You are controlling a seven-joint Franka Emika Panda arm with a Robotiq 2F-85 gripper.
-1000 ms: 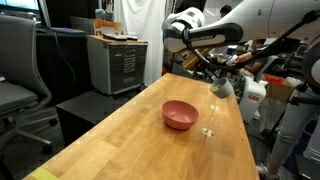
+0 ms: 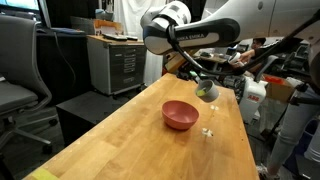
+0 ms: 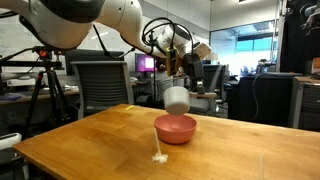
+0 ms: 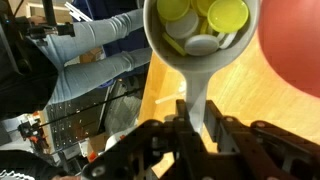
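Observation:
A white cup is held up off the table, tilted, with my gripper shut on its handle. In the wrist view the cup has several yellow, green and grey pieces inside. A red bowl sits on the wooden table, just left of and below the cup in exterior view 1. In the wrist view, part of the bowl shows at the right edge. From exterior view 2, the cup hangs in front of and above the bowl.
Small white items lie on the table near the bowl, one thin and upright-looking. The near left part of the table is bare. A person's legs in jeans show beside the table in the wrist view.
The arm has carried the cup leftward in exterior view 1, closer to the bowl. The bowl has stayed where it was.

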